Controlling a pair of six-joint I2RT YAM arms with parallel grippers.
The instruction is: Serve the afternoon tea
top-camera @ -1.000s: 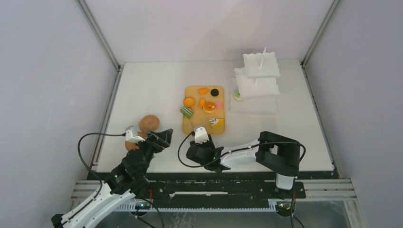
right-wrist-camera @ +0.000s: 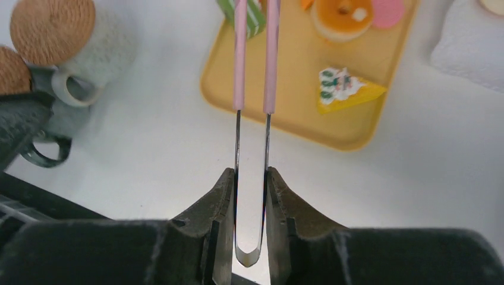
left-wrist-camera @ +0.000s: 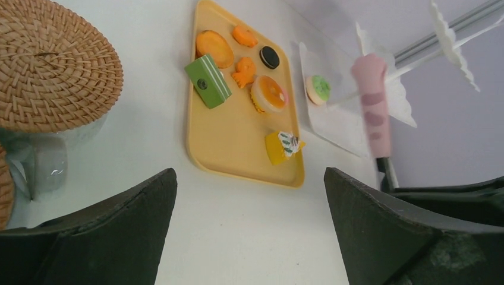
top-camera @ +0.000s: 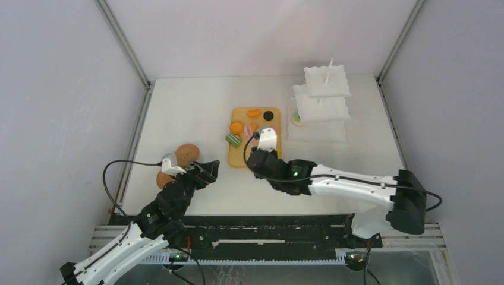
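My right gripper is shut on pink-tipped metal tongs [right-wrist-camera: 270, 77], raised over the near part of an orange tray [left-wrist-camera: 220, 148] [right-wrist-camera: 297, 113] of food pieces: green block [left-wrist-camera: 207, 82], glazed round cake [left-wrist-camera: 270, 92], orange pieces, dark disc [left-wrist-camera: 269, 57], yellow wedge [left-wrist-camera: 276, 148] with white topping. My left gripper stands open, empty, left of the tray. A white tiered stand [top-camera: 321, 107] holds a green-topped round piece [left-wrist-camera: 318, 89] on its lowest tier.
At the left, woven round lids or mats [top-camera: 187, 152] sit on cups [right-wrist-camera: 77, 86], close to my left gripper. The back of the table and the area at the near right are clear.
My right arm has risen and moved up and right over the tray with the tongs. My left arm has shifted only slightly.
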